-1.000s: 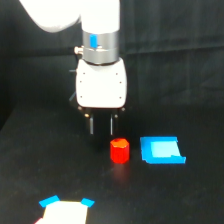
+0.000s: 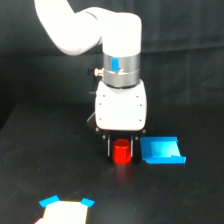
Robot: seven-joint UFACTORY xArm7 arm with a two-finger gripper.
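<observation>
A small red object point(image 2: 121, 151), many-sided and flat at the top, stands on the black surface in the middle of the camera view. My white gripper point(image 2: 122, 154) points straight down over it, with one dark finger on its left and one on its right. The fingers stand about as wide apart as a second ago. Whether either finger touches the red object is hard to make out.
To the right lies a pale square edged with blue tape point(image 2: 161, 148). At the front left a whitish block point(image 2: 65, 213) with blue tape at its corners is cut off by the frame. The black surface between them is bare.
My gripper has come down and to the right, from above and left of the red object to around it. The red object and the taped square have stayed in place.
</observation>
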